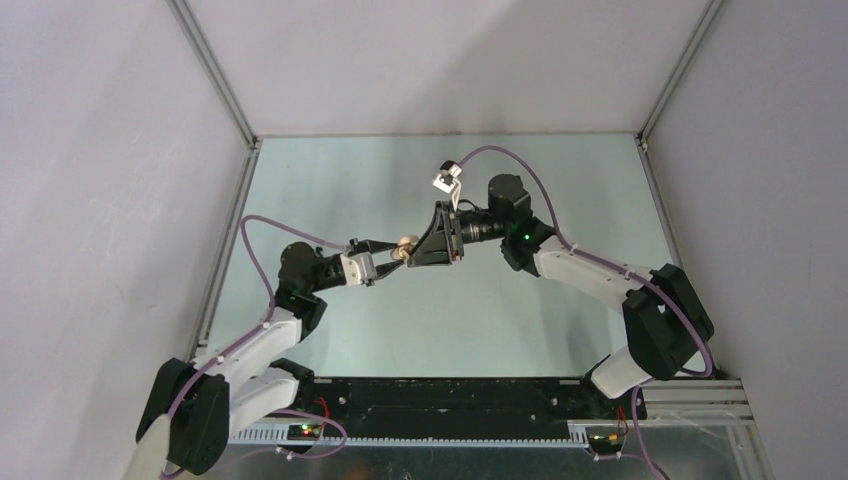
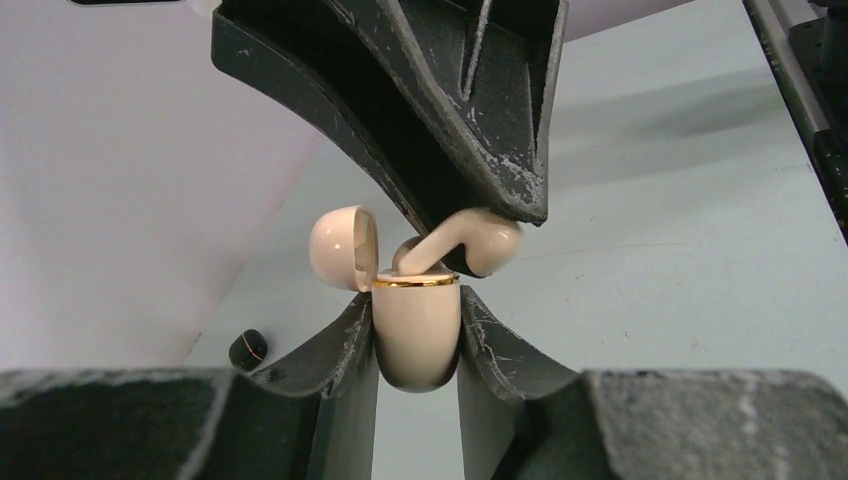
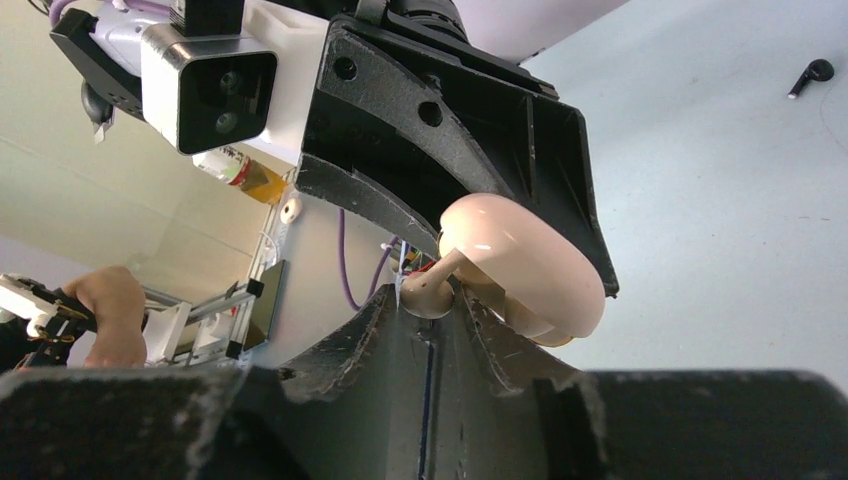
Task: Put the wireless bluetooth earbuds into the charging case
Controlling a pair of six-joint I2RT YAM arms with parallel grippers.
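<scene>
My left gripper (image 1: 395, 256) is shut on the cream charging case (image 2: 415, 335), its lid (image 2: 335, 245) open, above the mid-table. A cream earbud (image 2: 480, 240) lies slanted over the case's mouth, just beside the right gripper's fingertips. In the right wrist view my right gripper has the earbud (image 3: 425, 290) at its fingertips, its stem reaching toward the case (image 3: 520, 250). Whether the earbud is inside a slot cannot be told; the case's inside is mostly hidden.
A small black earbud (image 3: 812, 75) lies on the pale table (image 1: 450, 330), clear of both grippers. The front of the table is free, and a small black case lies at the back. Walls stand at the sides and back.
</scene>
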